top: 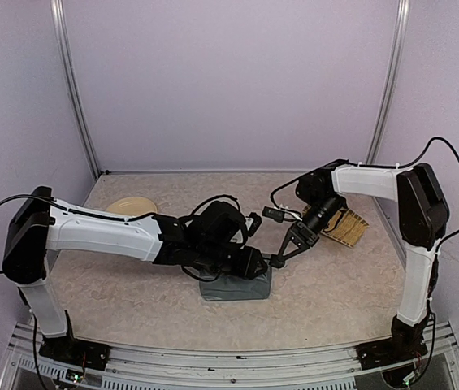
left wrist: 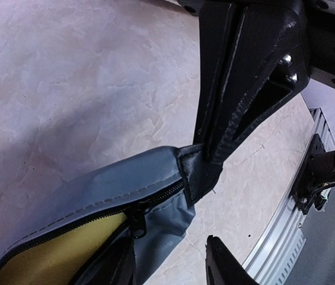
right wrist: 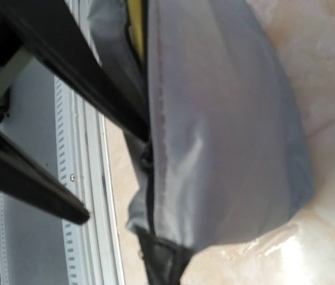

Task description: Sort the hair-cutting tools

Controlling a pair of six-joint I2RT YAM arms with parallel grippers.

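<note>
A grey zippered pouch (top: 235, 288) stands on the table, with something yellow (left wrist: 66, 252) showing through its open zip. My right gripper (top: 277, 261) is shut on the black tab (left wrist: 200, 172) at the pouch's right end. In the left wrist view, a zipper pull (left wrist: 136, 221) hangs close to that end. My left gripper is open beside it, one fingertip near the pull and the other clear of the pouch. The right wrist view shows the left fingers (right wrist: 66, 199) spread, with nothing held between them. From above, the left arm hides the pouch's opening.
A round tan plate (top: 132, 206) lies at the back left, partly behind the left arm. At the right, a woven bamboo mat or tray (top: 348, 230) sits partly beneath the right arm. The front of the table is bare.
</note>
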